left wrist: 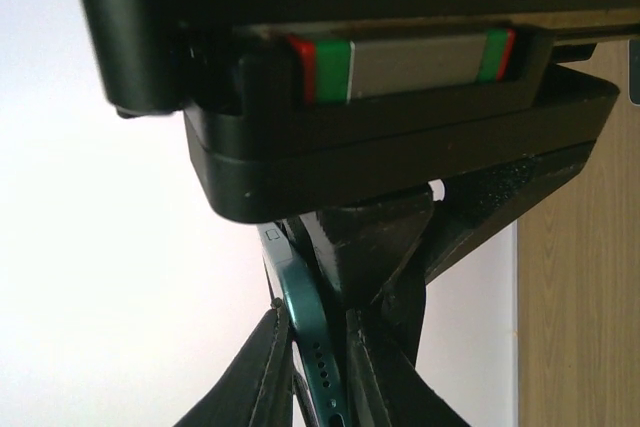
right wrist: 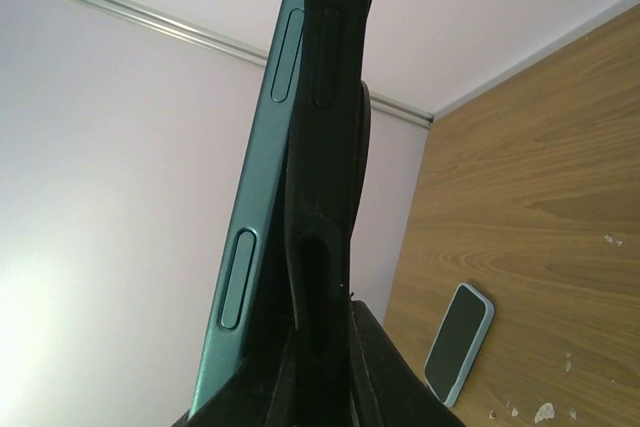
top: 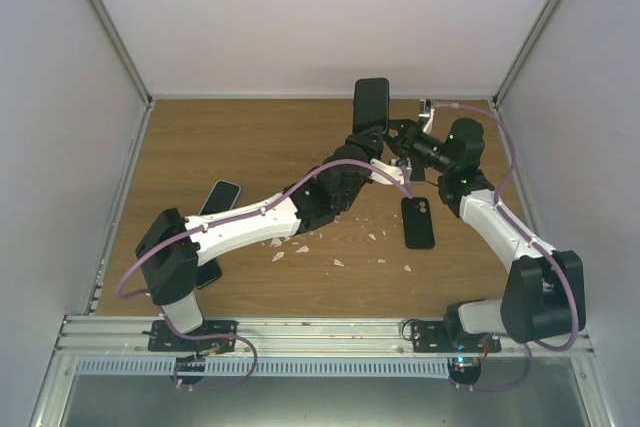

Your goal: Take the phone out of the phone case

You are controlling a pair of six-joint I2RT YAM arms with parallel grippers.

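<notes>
A phone in a black case [top: 371, 102] is upright between both grippers at the back centre. In the right wrist view the teal phone edge [right wrist: 245, 277] shows beside the black case [right wrist: 328, 97], with my right gripper shut on the case alone at the bottom. In the left wrist view the teal edge [left wrist: 305, 307] lies between the fingertips of my left gripper; whether these grip it is unclear. The other gripper's body fills the upper part of that view.
A black case [top: 418, 223] lies right of centre on the table [top: 200, 137]. A phone lies at the left, partly under my left arm. White scraps are scattered in the middle. The back left is clear.
</notes>
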